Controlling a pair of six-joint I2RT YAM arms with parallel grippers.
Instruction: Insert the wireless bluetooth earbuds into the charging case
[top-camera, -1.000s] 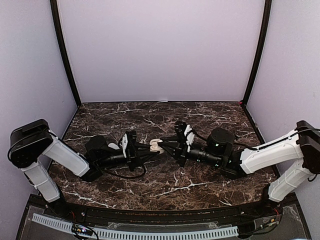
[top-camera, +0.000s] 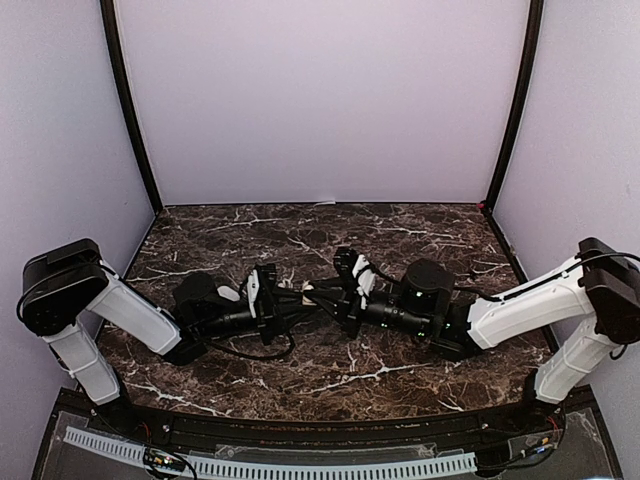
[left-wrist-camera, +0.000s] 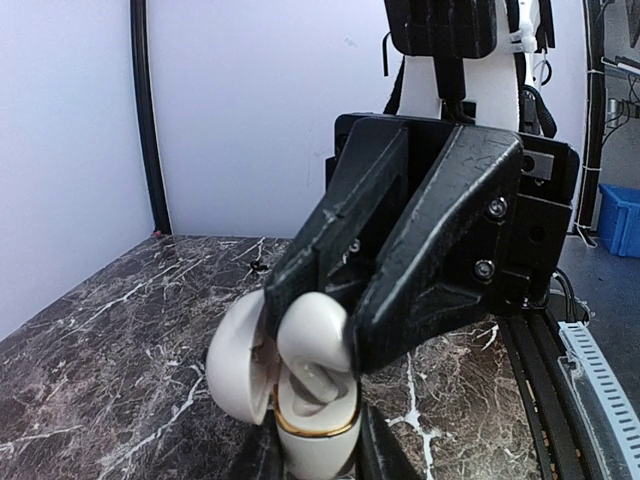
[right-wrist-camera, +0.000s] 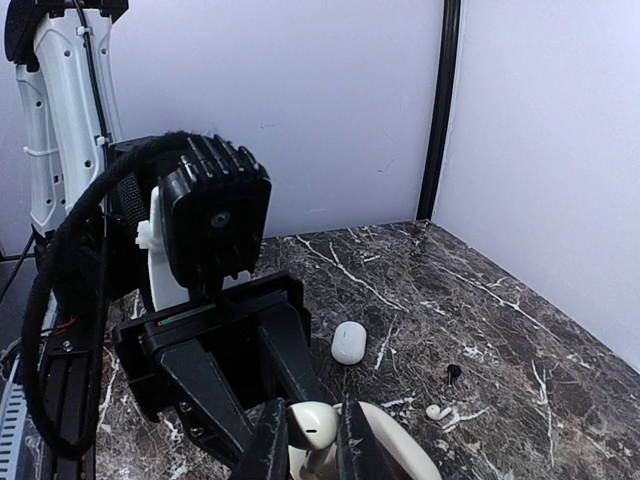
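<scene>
Both grippers meet at the table's centre in the top view. My left gripper (top-camera: 292, 304) is shut on the white charging case (left-wrist-camera: 317, 445), whose lid (left-wrist-camera: 238, 358) stands open. My right gripper (top-camera: 322, 296) is shut on a white earbud (left-wrist-camera: 312, 325), held with its stem down into the case's top. In the right wrist view the earbud (right-wrist-camera: 314, 424) sits between the fingertips, in front of the case's lid. Whether it is seated cannot be told.
On the marble table (right-wrist-camera: 500, 330), in the right wrist view, lie a white rounded case-like object (right-wrist-camera: 348, 343), a small white piece (right-wrist-camera: 436, 412) and a small black piece (right-wrist-camera: 453, 373). The table's back half is clear.
My right gripper has moved slightly left, closer over the case held in my left gripper, which has shifted very little.
</scene>
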